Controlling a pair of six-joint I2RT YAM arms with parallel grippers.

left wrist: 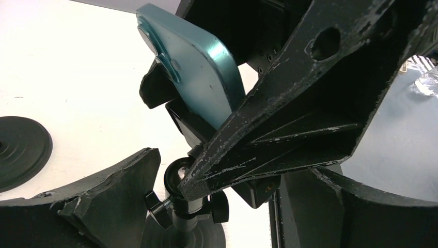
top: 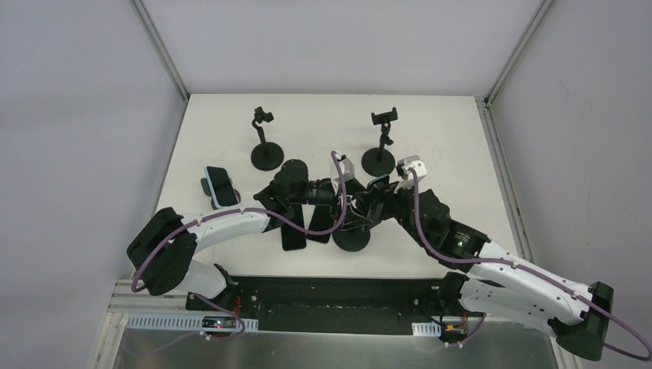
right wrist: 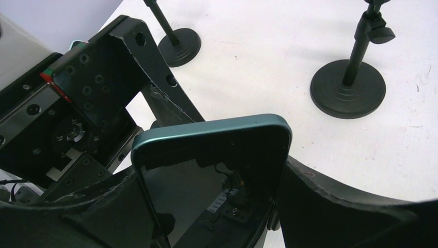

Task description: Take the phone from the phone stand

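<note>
A teal-edged phone [right wrist: 212, 139] stands tilted between the fingers of my right gripper, which lie close along both its sides; whether they press on it I cannot tell. In the left wrist view the phone's back [left wrist: 199, 70] rests at the black clamp [left wrist: 192, 121] of the phone stand. My left gripper is open around the stand's neck joint [left wrist: 181, 178], with a wide gap on the right side. A black finger of the right gripper crosses in front, hiding part of the clamp. The stand's round base [top: 351, 240] is on the table.
Two empty stands [top: 267, 156] [top: 377, 161] occupy the back of the table. Another phone [top: 221, 187] sits on a stand at the left. Dark flat phones [top: 293, 237] lie beneath the left arm. The table's right side is clear.
</note>
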